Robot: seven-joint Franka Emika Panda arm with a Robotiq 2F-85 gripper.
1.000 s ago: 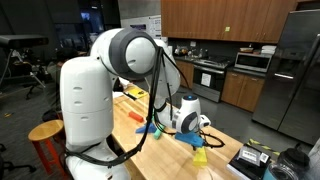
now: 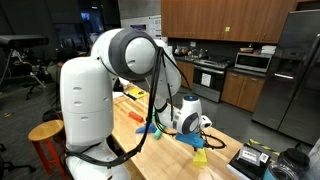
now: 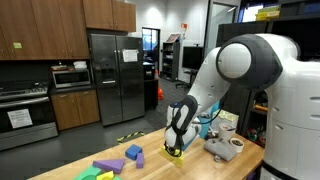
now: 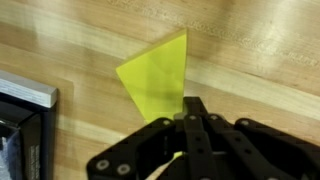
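A flat yellow piece (image 4: pixel 160 78), which looks like paper or thin cloth, lies on the wooden table (image 4: pixel 260 60). It narrows to a point towards the gripper in the wrist view. My gripper is shut over its near end, and the fingers hide part of it. Whether any of the sheet is pinched between the fingertips does not show. From the side, the yellow piece (image 2: pixel 200 157) stands out just below the gripper (image 2: pixel 199 148). The other exterior view also has the yellow piece (image 3: pixel 170 157) close beneath the arm's end.
A dark box with a light edge (image 4: pixel 28 88) sits left of the sheet in the wrist view. Black items (image 2: pixel 250 160) occupy the table's right side. Blue and green objects (image 2: pixel 157 133) lie behind the arm. Bare tabletop (image 2: pixel 165 165) shows in front.
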